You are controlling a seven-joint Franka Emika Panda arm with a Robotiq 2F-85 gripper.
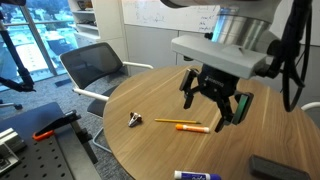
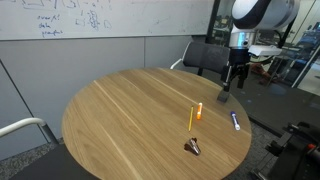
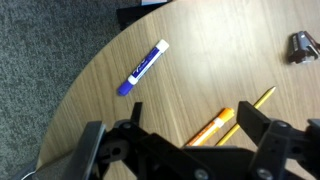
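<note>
My gripper (image 1: 214, 104) hangs above the round wooden table, its fingers spread wide with nothing between them. Below it lie an orange marker (image 1: 192, 127) and, just beyond, a thin yellow pencil (image 1: 178, 121). Nearer the front edge is a blue marker with one white end. A small dark metallic item (image 1: 135, 119) sits at the table's left side. In the wrist view, the orange marker (image 3: 210, 127) shows between the fingers, partly cut off below; the blue-and-white marker (image 3: 143, 68) lies ahead to the left.
A black block (image 1: 280, 168), perhaps an eraser, rests at the table's right. An office chair (image 1: 95, 68) stands by the left edge, near a dark bench (image 1: 70, 155). The far half of the wooden table (image 2: 130, 100) is bare.
</note>
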